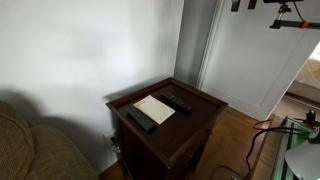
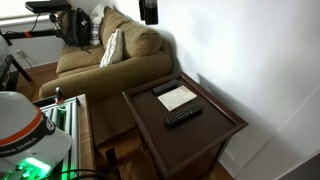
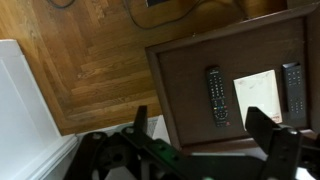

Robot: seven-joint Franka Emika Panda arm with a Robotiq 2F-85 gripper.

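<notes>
A small dark brown table (image 1: 185,128) with a raised rim carries two black remotes and a pale sheet of paper or booklet. The paper (image 3: 258,92) lies between them in the wrist view. One remote (image 3: 217,97) is to its left there, the other remote (image 3: 293,90) to its right. High above the table, at the top edge of exterior view 1, my gripper (image 1: 244,5) shows only its fingertips. Its fingers stand wide apart in the wrist view, so it is open, with nothing held. It is clear of everything on the table.
A brown sofa (image 2: 125,65) with cushions stands beyond the table. The white wall (image 1: 90,50) rises close behind it. Loose cables (image 3: 185,14) lie on the wooden floor (image 3: 100,60). Open air surrounds the tabletop.
</notes>
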